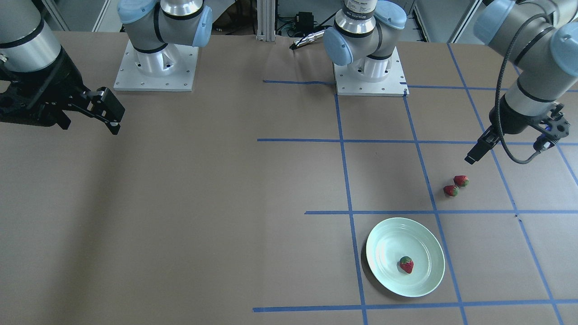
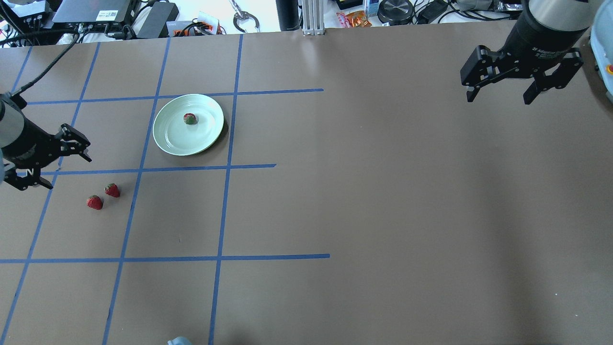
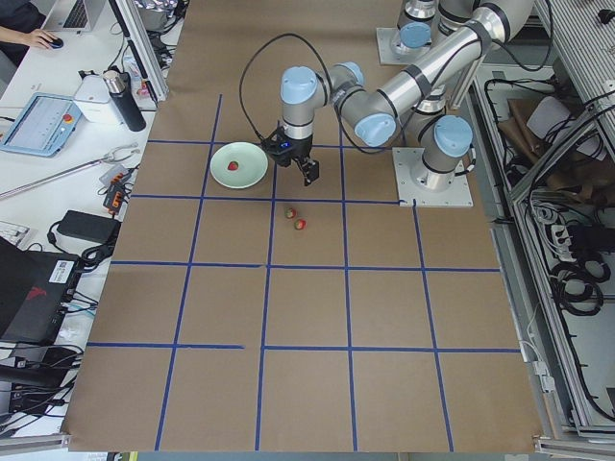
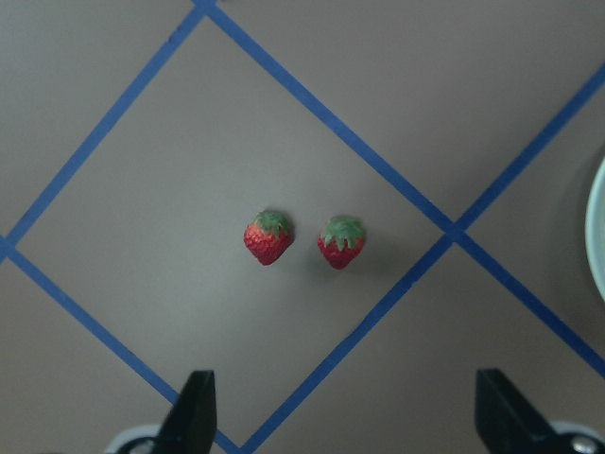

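Two strawberries (image 1: 460,179) lie close together on the taped table, the same two (image 4: 267,238) also seen centred in the left wrist view. A pale round plate (image 1: 388,238) holds a single strawberry (image 1: 406,264). My gripper is above and a little off from the pair, its two fingertips wide apart at the bottom of the wrist view, open with nothing between them.
A second arm's black end tool (image 2: 520,69) is at the top right of the top view. Other arm bases (image 1: 157,81) stand at the back. The middle of the table is bare.
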